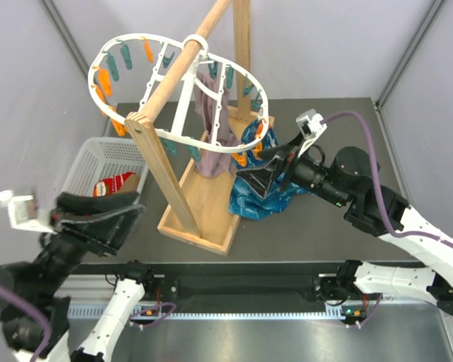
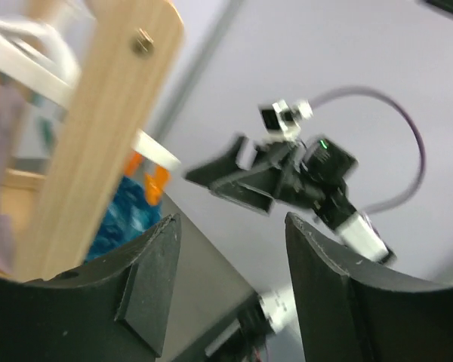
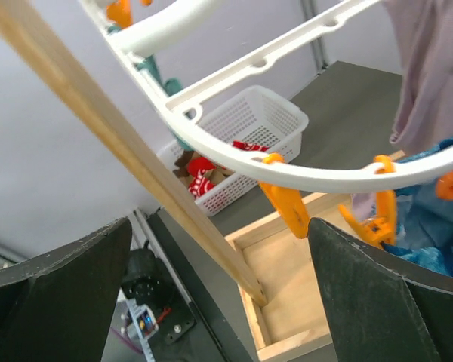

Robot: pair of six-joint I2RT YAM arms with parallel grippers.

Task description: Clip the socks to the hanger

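Note:
The white oval hanger (image 1: 183, 140) hangs from the wooden rail, with orange and teal clips along it. A mauve cloth (image 1: 211, 154) and a blue patterned cloth (image 1: 268, 202) hang at its right side, near orange clips (image 3: 284, 200). My right gripper (image 1: 266, 170) stands open beside that end of the hanger; in its wrist view the clips and both cloths lie beyond the fingers. My left gripper (image 1: 112, 222), blurred in the top view, is left of the front post (image 1: 170, 185), its fingers parted with nothing seen between them.
A white basket (image 1: 90, 162) with red packets stands at the left. The wooden base tray (image 1: 205, 237) holds the posts. Grey table is clear to the right and along the front.

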